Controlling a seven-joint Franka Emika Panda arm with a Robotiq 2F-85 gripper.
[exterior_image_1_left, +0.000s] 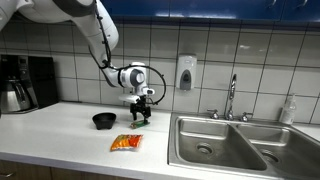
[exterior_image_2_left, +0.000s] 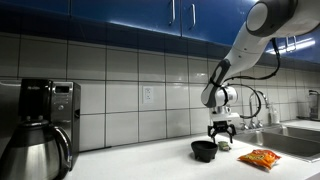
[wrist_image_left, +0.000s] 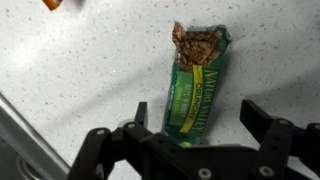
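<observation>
A green snack bar packet with a yellow band and a brown picture at one end (wrist_image_left: 193, 88) lies flat on the white counter. In the wrist view it stretches between the two black fingers of my gripper, which stand wide apart and do not touch it. From the first exterior view, the gripper (exterior_image_1_left: 139, 113) points down just above the packet (exterior_image_1_left: 138, 124), near the back of the counter. The second exterior view has the packet (exterior_image_2_left: 224, 147) under the gripper too, small and partly hidden.
A black bowl (exterior_image_1_left: 104, 121) stands left of the packet. An orange bag (exterior_image_1_left: 127, 142) lies nearer the front edge. To the right is the double steel sink (exterior_image_1_left: 209, 145); a coffee maker (exterior_image_2_left: 40, 130) stands far left. Much of the left counter is clear.
</observation>
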